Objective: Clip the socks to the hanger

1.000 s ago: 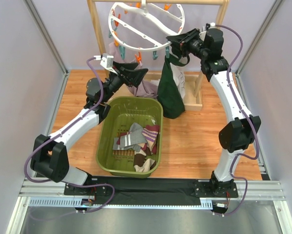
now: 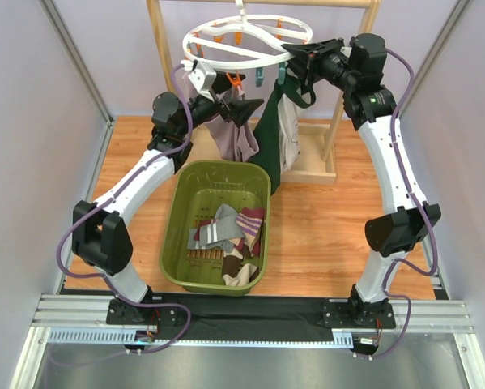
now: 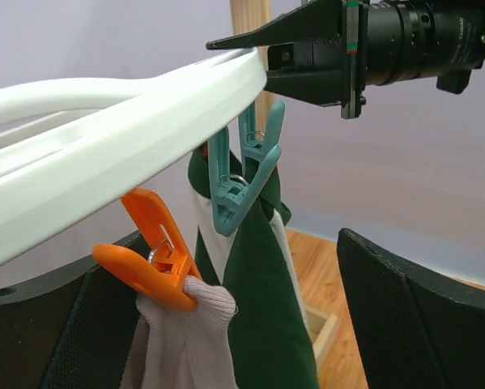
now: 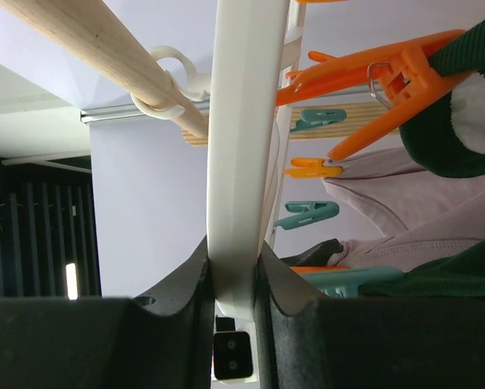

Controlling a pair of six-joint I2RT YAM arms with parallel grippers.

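Note:
A white ring hanger point(image 2: 250, 60) hangs from the wooden stand with orange and teal clips on it. My right gripper is shut on the hanger's white rim at the upper right. My left gripper point(image 2: 246, 104) stands open just under the front of the ring, around an orange clip point(image 3: 165, 275) that bites a pale mauve knit cloth point(image 3: 189, 340). Dark green cloth point(image 2: 266, 142) hangs from clips beside it. Socks point(image 2: 218, 231) in grey, maroon, brown and striped lie in the green bin point(image 2: 177, 267) below.
The wooden stand point(image 2: 331, 130) rises behind the ring. Bare wooden floor point(image 2: 323, 235) lies right of the bin and at the left.
My left gripper has moved up and right to the orange clip. The ring has swung up and right in the top view, with my right gripper holding it.

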